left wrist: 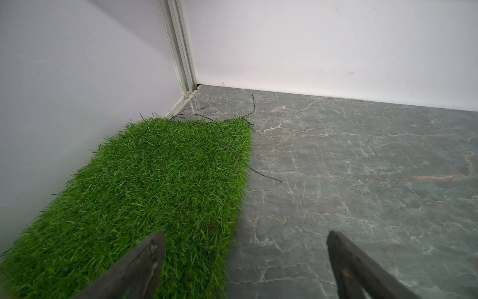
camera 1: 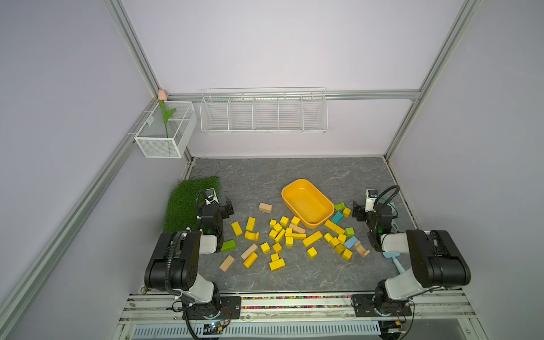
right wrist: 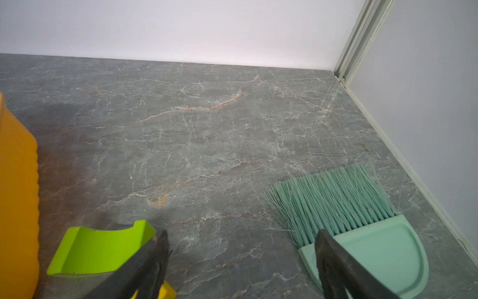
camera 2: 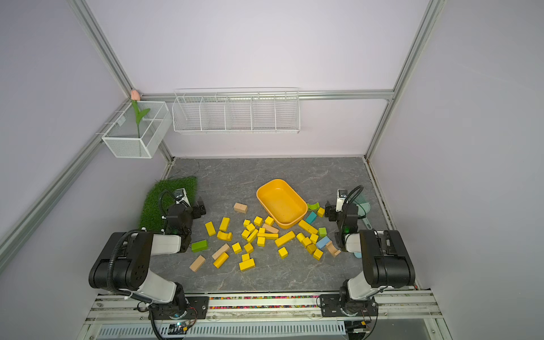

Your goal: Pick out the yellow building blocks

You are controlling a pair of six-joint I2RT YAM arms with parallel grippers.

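Note:
Many yellow blocks, such as a long one (camera 1: pixel 312 238) and a flat one (camera 1: pixel 277 264), lie scattered over the middle and front of the grey table. Behind them stands an empty yellow-orange tray (camera 1: pixel 306 198). My left gripper is open beside the grass mat, nothing between its fingers. On the right, my other gripper is also open and empty, right of the tray. A small yellow block (right wrist: pixel 168 291) shows partly behind that gripper's left finger, near a green curved block (right wrist: pixel 102 249).
Mixed among the yellow blocks are wooden blocks (camera 1: pixel 265 208), green ones (camera 1: pixel 228 245) and blue ones (camera 1: pixel 351 242). A grass mat (left wrist: pixel 164 184) covers the left side. A pale green brush (right wrist: pixel 368 254) lies at the right. The table's rear is otherwise clear.

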